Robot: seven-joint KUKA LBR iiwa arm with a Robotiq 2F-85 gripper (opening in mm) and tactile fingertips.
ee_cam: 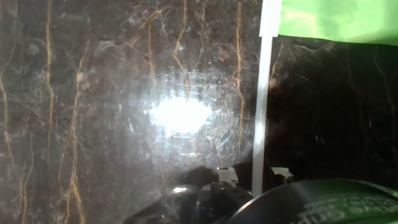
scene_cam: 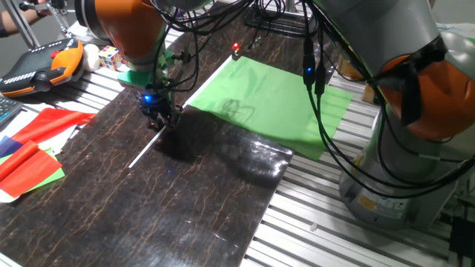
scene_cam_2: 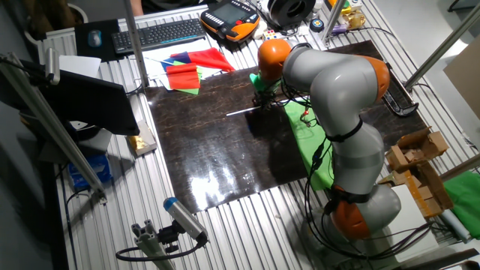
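A thin white rod runs diagonally over the dark marbled board and along the edge of a green sheet. At its far end is a small dark piece, with a glowing red bit beside it. My gripper is down over the rod, between its near end and the sheet. In the wrist view, the rod passes between two pale fingertips, with a visible gap on either side. The fingers look open around it. Whether the gripper touches the board is hidden.
Red, green and blue cloths lie left of the board, near a keyboard and an orange-and-black pendant. Dark cables loop down beside the green sheet. The near part of the board is bare.
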